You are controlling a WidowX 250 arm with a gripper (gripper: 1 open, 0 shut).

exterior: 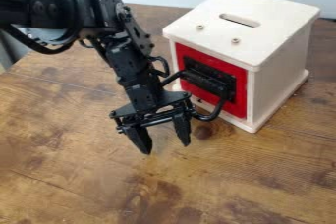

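My black gripper [160, 136] hangs over the wooden table in the middle of the camera view, its two fingers apart and pointing down, with nothing between them. Behind it to the right stands a pale wooden box [277, 66] with a slot in its top and a red front panel [245, 107] carrying a black fitting. The arm partly covers the black handle that sticks out from that front.
The wooden table [92, 189] is clear in front and to the left of the box. A pale wall and a white edge show at the back left.
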